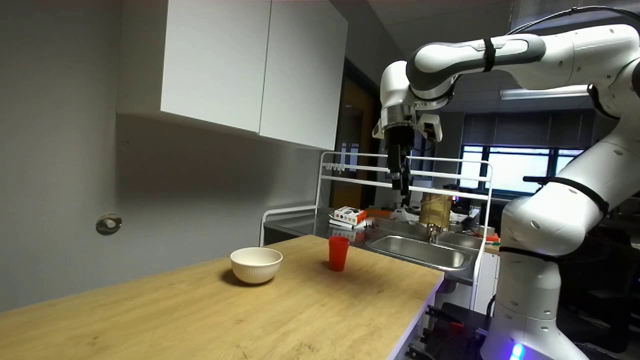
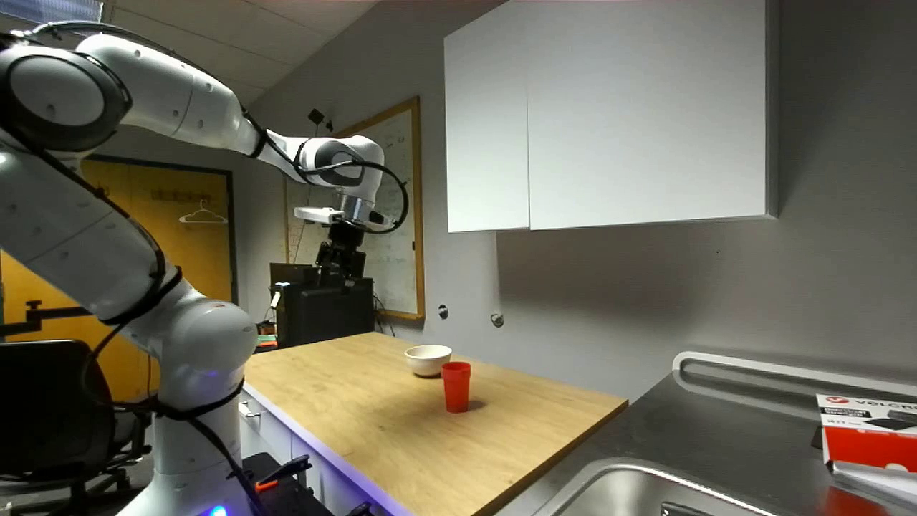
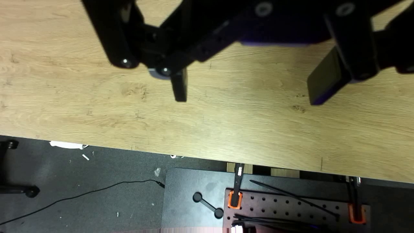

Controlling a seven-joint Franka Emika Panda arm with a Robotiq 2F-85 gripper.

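Note:
A red cup (image 1: 338, 254) stands upright on the wooden table, in the second exterior view in front of a white bowl (image 2: 428, 360). The bowl, with its ribbed side, sits upright near the wall, apart from the cup. High above the table hangs my gripper (image 1: 400, 185), pointing down. In the wrist view the gripper is open, its two fingers wide apart with only bare wood showing beneath. Neither cup nor bowl appears in that view.
White wall cabinets (image 1: 246, 66) overhang the back of the table (image 1: 198, 312). At one end lie a sink (image 1: 420, 251), a white rack and a small box (image 1: 349, 215). Much of the tabletop is clear.

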